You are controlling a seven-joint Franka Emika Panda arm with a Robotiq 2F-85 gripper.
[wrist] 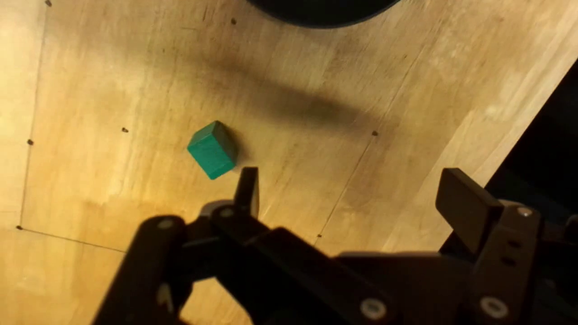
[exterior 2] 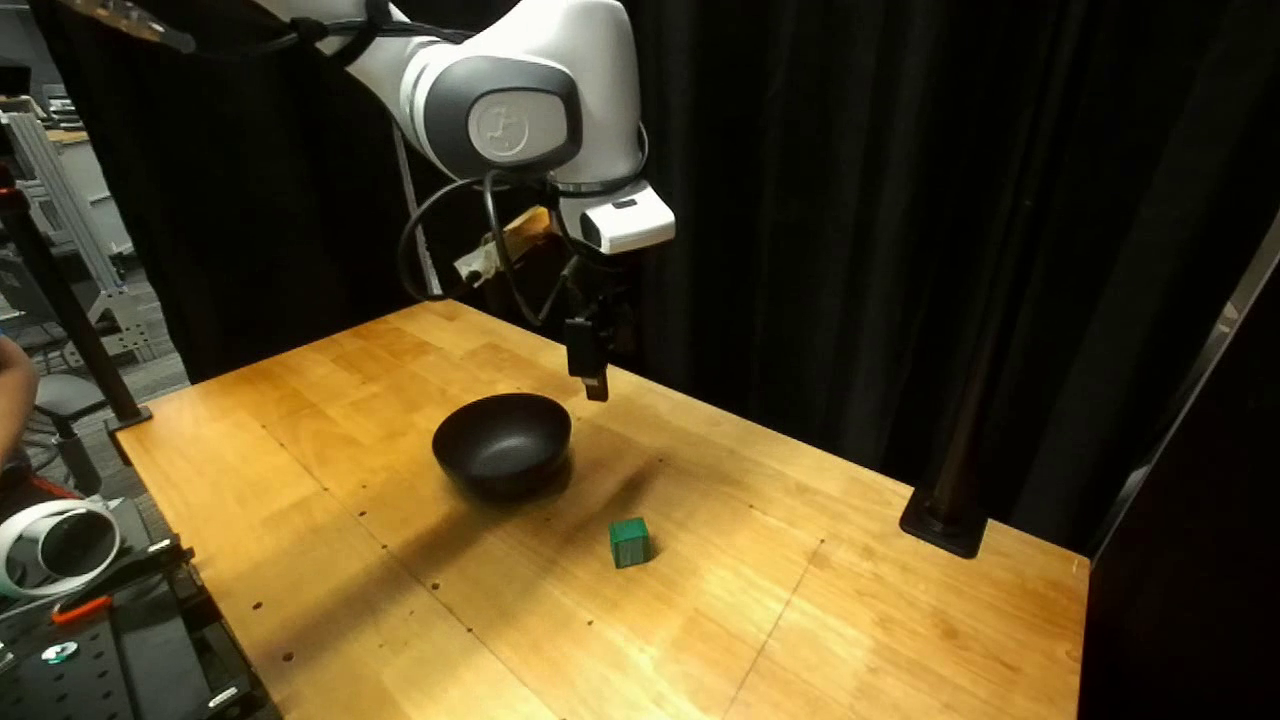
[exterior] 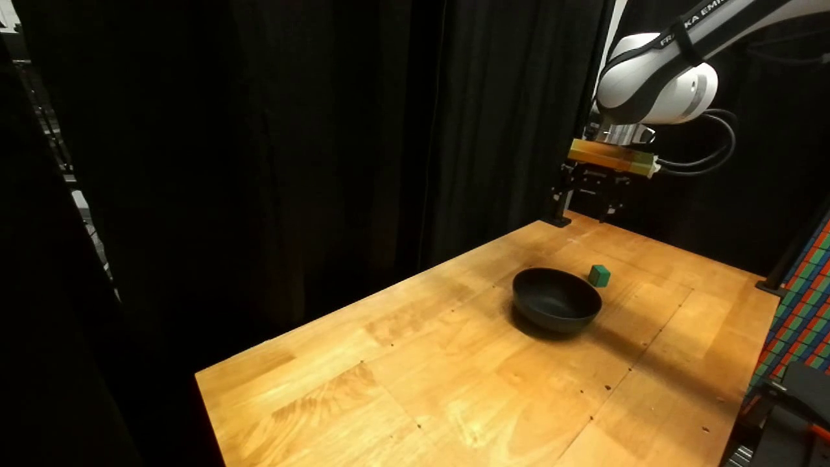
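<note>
A green block (exterior 2: 629,544) rests on the wooden table, apart from the black bowl (exterior 2: 501,446). In exterior view 1 the same block (exterior: 598,275) shows just behind the bowl (exterior: 556,302). My gripper is open above the table, its fingers wide apart and nothing between them. In the wrist view, the block (wrist: 212,151) lies up and left of the left finger (wrist: 247,190), outside the gap. Part of the bowl's rim (wrist: 325,25) shows at the top edge. The bowl looks empty.
Most of the wooden table (exterior: 436,366) is bare. Black curtains hang along its edge. A black post (exterior 2: 948,516) stands at the table's edge, and a cart with a white roll (exterior 2: 54,546) is beside the table.
</note>
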